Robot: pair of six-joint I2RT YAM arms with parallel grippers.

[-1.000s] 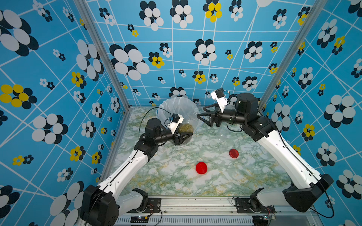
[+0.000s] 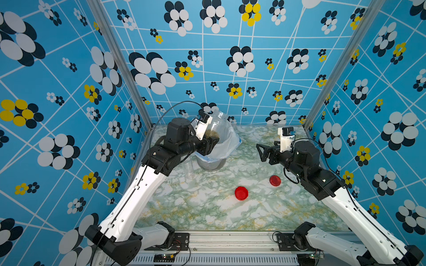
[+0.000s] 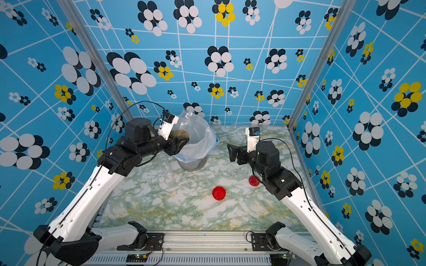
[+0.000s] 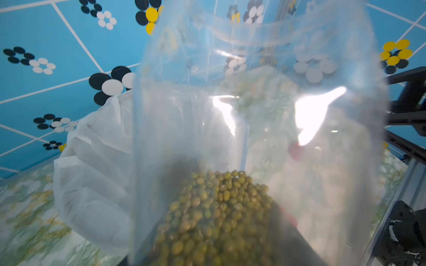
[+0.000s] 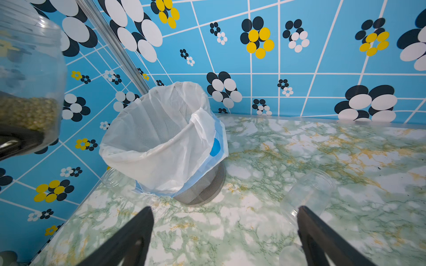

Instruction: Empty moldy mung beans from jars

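My left gripper (image 2: 207,144) is shut on a clear plastic jar (image 4: 257,57), raised beside and over the lined bin. Greenish mung beans (image 4: 217,212) fill its lower part. The bin (image 5: 164,159) is a mesh container with a white liner folded over its rim, at the back left of the table. My right gripper (image 2: 264,153) stands open above the table right of the bin, nothing between its fingers; in the right wrist view an empty clear jar (image 5: 308,192) lies on its side below it.
Two red lids, a middle one (image 2: 241,193) and a right one (image 2: 274,180), lie on the marble table (image 2: 199,208). Faint clear glassware stands left of the bin. The front of the table is open; patterned walls enclose the sides and back.
My left gripper has lifted the bean jar upward and tilted it. My right gripper has drawn back down and to the right, away from the bin. The middle red lid looks slightly shifted.
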